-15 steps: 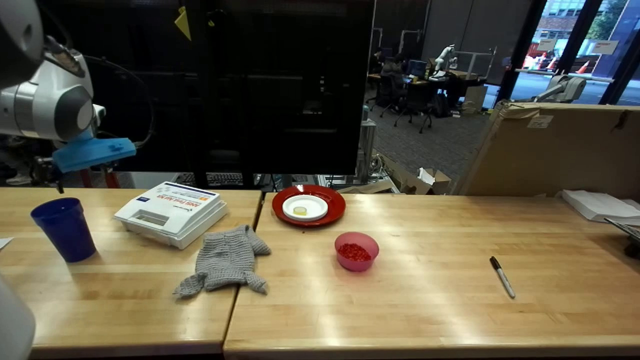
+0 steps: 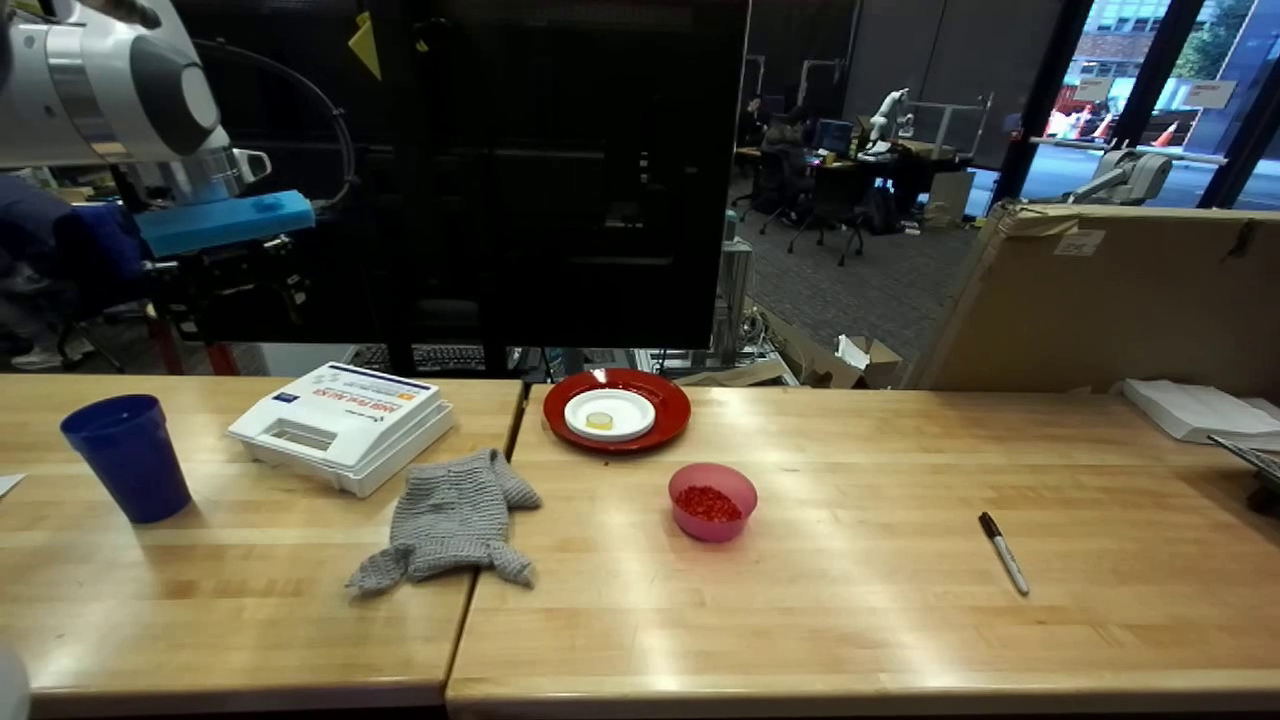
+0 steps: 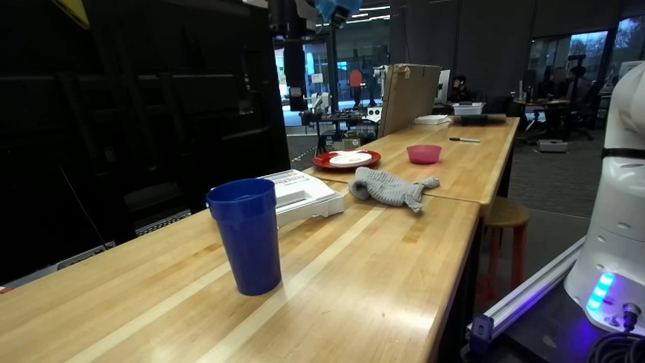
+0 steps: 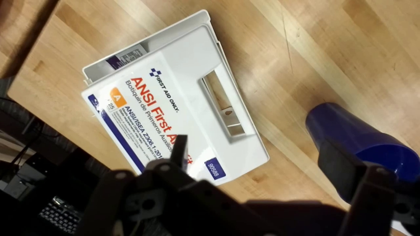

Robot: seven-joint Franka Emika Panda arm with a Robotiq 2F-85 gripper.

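High over the left part of the table, my gripper is open, its black fingers (image 4: 341, 169) spread wide with nothing held. Far beneath it in the wrist view lies the white first aid case (image 4: 189, 90), lettered in red. The blue cup (image 2: 132, 462) stands upright on the table, left of the case; in the wrist view one finger covers part of the cup (image 4: 342, 126). A grey knitted cloth (image 2: 453, 522) lies crumpled across the table's seam, in front of the case.
On the right-hand table are a red plate (image 2: 674, 420) with a white dish (image 2: 636, 422), a pink bowl (image 2: 684, 514) of small red pieces, and a marker (image 2: 1005, 554). A tall cardboard panel (image 2: 1128, 300) stands at the back right. The front right is largely clear.
My arm and gripper have risen and shifted right, away from above the blue cup. Objects on the table look unmoved.
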